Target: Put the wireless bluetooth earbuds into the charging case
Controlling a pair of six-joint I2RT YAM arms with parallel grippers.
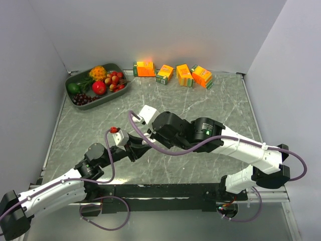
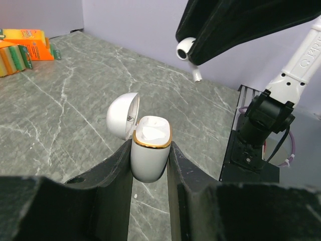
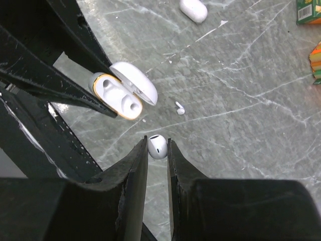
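The white charging case [image 2: 150, 155], lid flipped open, is gripped in my left gripper. Both of its earbud hollows [image 3: 120, 95] look empty in the right wrist view. My right gripper is shut on one white earbud [image 3: 157, 146]. In the left wrist view that earbud [image 2: 186, 48] points stem-down, above and to the right of the case, apart from it. A second earbud [image 3: 180, 108] lies on the table. From the top, the right arm hides most of the case and both held things.
A closed white case-like object [image 3: 193, 10] lies on the marble table. At the back stand several orange boxes [image 1: 184, 75] and a tray of fruit [image 1: 70, 80]. The table's right side is clear.
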